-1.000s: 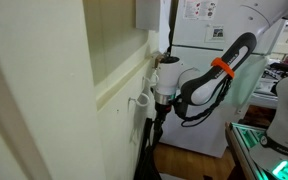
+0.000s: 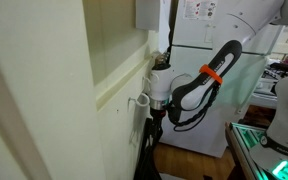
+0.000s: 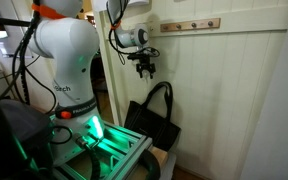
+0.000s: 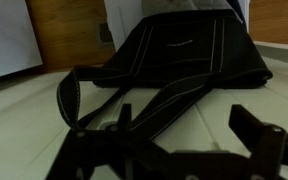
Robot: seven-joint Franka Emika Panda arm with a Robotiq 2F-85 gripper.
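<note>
A black bag (image 3: 152, 122) with a long looped strap leans against the white panelled wall, low down. In the wrist view the bag (image 4: 189, 50) shows pale stitching, and its straps (image 4: 174, 105) trail over the white panelling toward the fingers. My gripper stands open, its two fingers well apart, with nothing visible gripped between them. Seen from outside, the gripper (image 3: 145, 68) is close to the wall, above the bag and clear of it. In exterior view 1 only a dark part of the bag (image 2: 147, 158) shows, below the gripper (image 2: 155, 128).
A wooden peg rail (image 3: 189, 25) runs along the wall above the bag. A white hook (image 2: 142, 100) sticks out of the wall beside the arm. A white fridge (image 2: 189, 65) stands behind the arm. Some wooden floor (image 2: 189, 162) is open below.
My arm has shifted slightly to the left, nearer the wall, and a little lower in exterior view 1. The visible part of the bag looks unmoved.
</note>
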